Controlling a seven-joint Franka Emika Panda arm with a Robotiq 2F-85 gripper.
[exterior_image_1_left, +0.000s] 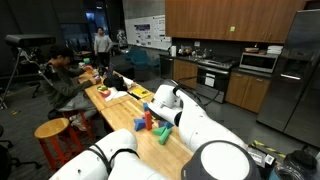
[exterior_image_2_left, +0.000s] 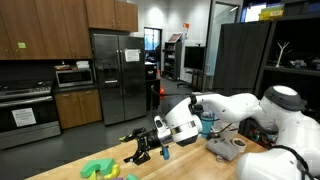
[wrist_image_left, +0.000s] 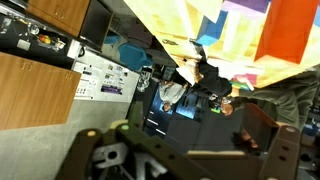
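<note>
Above the wooden table (exterior_image_2_left: 205, 168), my gripper is open, with no block between its fingers. The wrist view looks outward across the room, with the table's edge region at the top. There a blue block (wrist_image_left: 212, 28) and a red-orange block (wrist_image_left: 287, 30) appear beyond the fingers. In the first exterior view, a red block (exterior_image_1_left: 148, 120) stands upright near a blue block (exterior_image_1_left: 139, 124), with a green block (exterior_image_1_left: 164, 135) closer to the arm. Another green piece (exterior_image_2_left: 98, 167) lies at the lower left of the second exterior view.
A grey cloth lies on the table beside the arm in the second exterior view. A stool (exterior_image_1_left: 52, 128) is by the table's left side. People and office equipment are in the background, well away from the blocks.
</note>
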